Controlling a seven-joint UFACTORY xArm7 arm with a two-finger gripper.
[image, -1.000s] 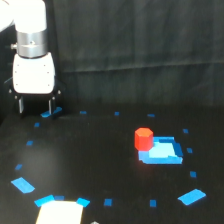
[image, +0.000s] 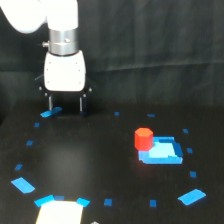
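My gripper (image: 66, 104) hangs at the upper left, under the white hand. Its two dark fingers stand wide apart, with nothing visible between them. A red hexagonal block (image: 143, 139) shows right of the middle, well away to the right of the gripper. It overlaps the left back part of a small blue tray (image: 176, 158) with a pale inside. Whether the block rests in the tray or stands behind or above it, I cannot tell.
Small blue marks are scattered over the dark table (image: 100, 160). Larger blue strips (image: 22, 185) lie near the front. A pale block-like object (image: 60, 212) is cut off by the bottom edge. Between gripper and tray the surface looks clear.
My gripper has moved to the right, with its fingers still apart. The red block and the blue tray look unmoved.
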